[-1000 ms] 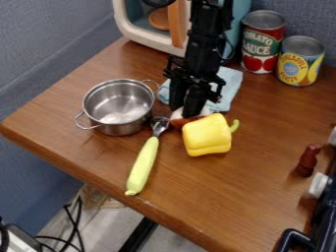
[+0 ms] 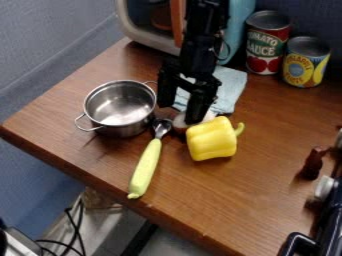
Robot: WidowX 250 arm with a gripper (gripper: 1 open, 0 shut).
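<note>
My black gripper (image 2: 187, 105) points down near the middle of the table, just behind a yellow pepper (image 2: 213, 140). A small pale and reddish object (image 2: 183, 124) lies low at its fingertips, partly hidden; whether the fingers hold it cannot be made out. A steel pot (image 2: 119, 108) stands to the left. A utensil with a pale yellow handle (image 2: 146, 167) lies between pot and pepper. A light blue cloth (image 2: 227, 90) lies behind the gripper.
A tomato sauce can (image 2: 267, 42) and a yellow can (image 2: 306, 62) stand at the back right, beside a toy oven (image 2: 144, 20). A brown bottle (image 2: 313, 163) and other items line the right edge. The table's left and front right are otherwise clear.
My arm and gripper have shifted slightly left, and the fingertips look a little different in angle. The pot, pepper and utensil appear unmoved.
</note>
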